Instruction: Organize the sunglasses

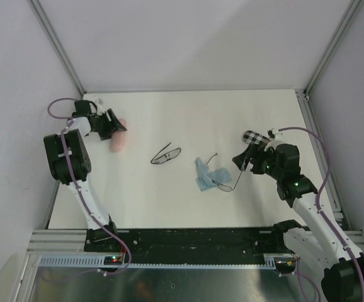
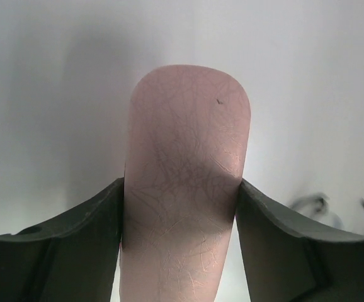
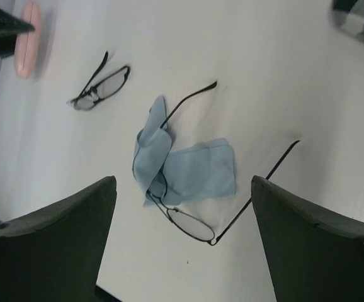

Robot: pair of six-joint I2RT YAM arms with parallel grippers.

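A pink oblong case (image 2: pixel 182 145) is clamped between the fingers of my left gripper, which is at the upper left of the table in the top view. Right of it lie folded-open dark glasses (image 1: pixel 165 157). Near the middle, a light blue cloth (image 1: pixel 204 179) lies with thin-rimmed glasses (image 1: pixel 225 187) on and beside it, temples spread. My right gripper stands open above and right of these, nothing between its fingers. A plaid case (image 1: pixel 254 136) lies behind the right gripper.
The white table (image 1: pixel 144 201) is bounded by walls left, back and right. Free room lies at the back middle and at the front left.
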